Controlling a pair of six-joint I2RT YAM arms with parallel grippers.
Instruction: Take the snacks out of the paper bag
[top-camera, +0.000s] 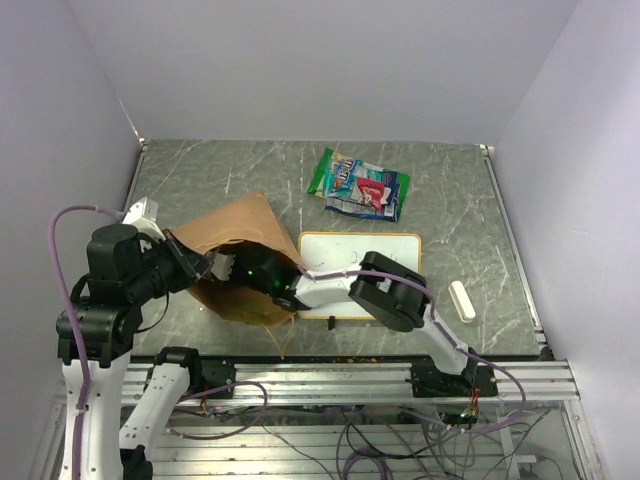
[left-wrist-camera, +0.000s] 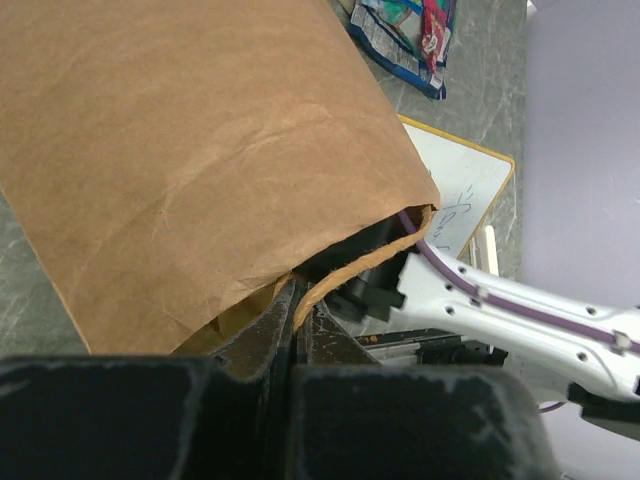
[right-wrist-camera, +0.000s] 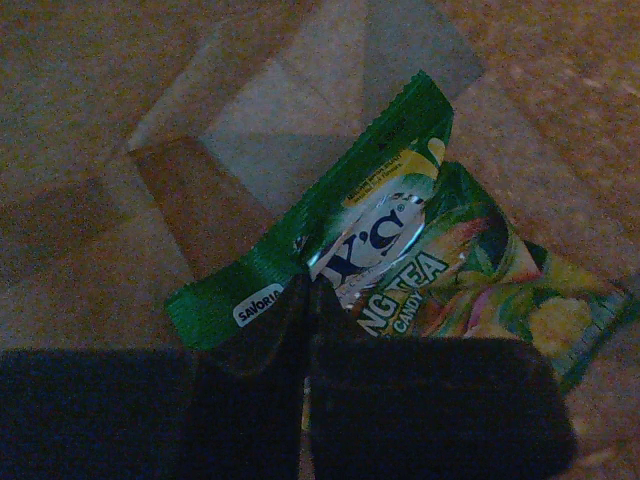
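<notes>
The brown paper bag (top-camera: 235, 215) lies open on the left of the counter. My left gripper is shut on its twisted paper handle (left-wrist-camera: 358, 265) at the mouth. My right arm reaches inside the bag; in the right wrist view its gripper is shut, its tips at a green candy packet (right-wrist-camera: 480, 240) lying on the bag's paper. Whether anything is between them is hard to see. A pile of snack bags (top-camera: 355, 185), green and blue, lies on the counter at the back right.
A whiteboard (top-camera: 360, 248) lies right of the bag, under my right arm. A white bar (top-camera: 462, 300) rests near the right edge. The right edge of the counter is mostly clear.
</notes>
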